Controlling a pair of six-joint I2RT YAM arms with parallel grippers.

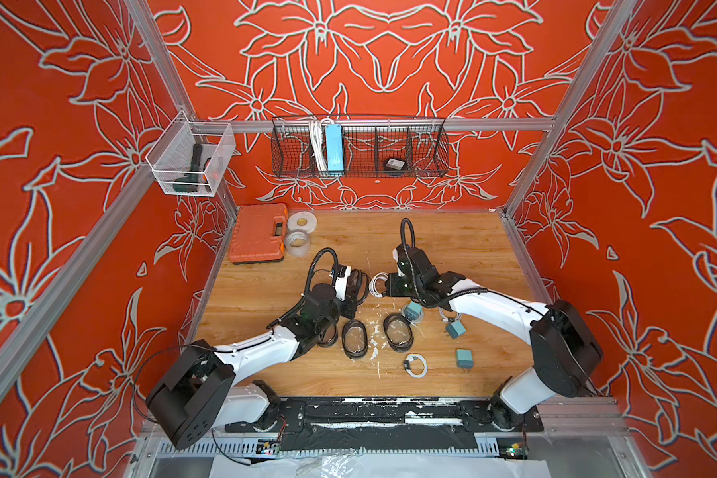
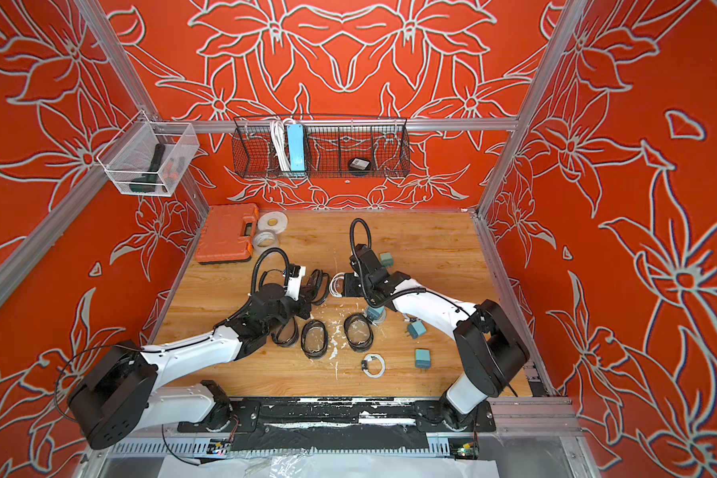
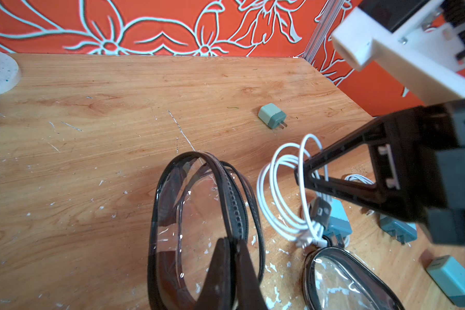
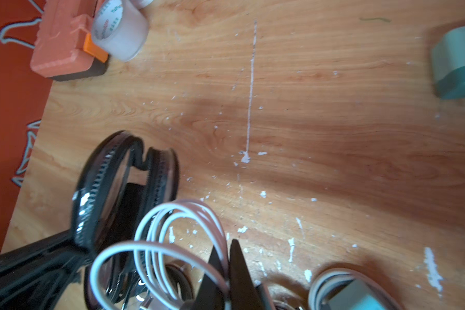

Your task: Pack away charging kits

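Note:
A clear zip case with black trim (image 3: 162,217) is held upright in my left gripper, which is shut on its zipper edge. Beside it, my right gripper is shut on a coiled white cable (image 3: 273,191), which hangs in loops just right of the case. Flat cases (image 1: 355,338) lie on the front table. Teal chargers (image 1: 464,358) lie to the right, some with white cables, and another charger (image 3: 271,114) is at the back.
An orange toolbox (image 1: 256,235) and tape rolls (image 1: 301,223) sit at the back left. A wire basket (image 1: 358,151) and a clear bin (image 1: 187,159) hang on the walls. The back middle of the table (image 1: 350,231) is fairly clear.

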